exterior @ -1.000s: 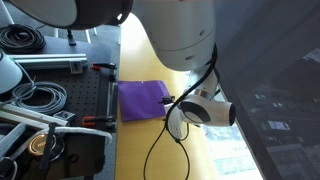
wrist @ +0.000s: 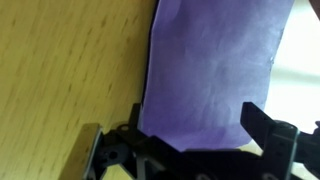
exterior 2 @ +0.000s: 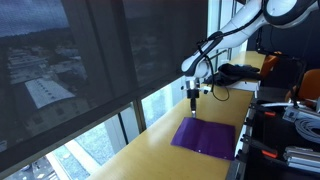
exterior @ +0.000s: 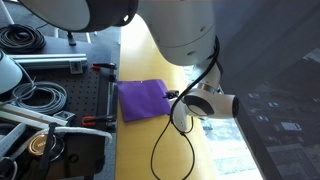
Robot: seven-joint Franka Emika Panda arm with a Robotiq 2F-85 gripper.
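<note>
A purple cloth lies on the wooden table. In exterior view 2 the cloth is spread out, with a darker line running across it. My gripper stands open above it, nothing held between the fingers. The wrist view shows the cloth filling the space beyond and between the fingertips, its left edge running up from near the left finger. From outside, the gripper hangs by the cloth's far edge; whether it touches the cloth I cannot tell.
A dark cart with coiled cables adjoins the table's edge near the cloth. A loose black cable hangs from the arm. Bare tabletop stretches away toward the window blind in exterior view 2.
The arm and gripper have shifted slightly up and to the right in exterior view 1, the hanging cable moving with them. The cloth looks unmoved.
</note>
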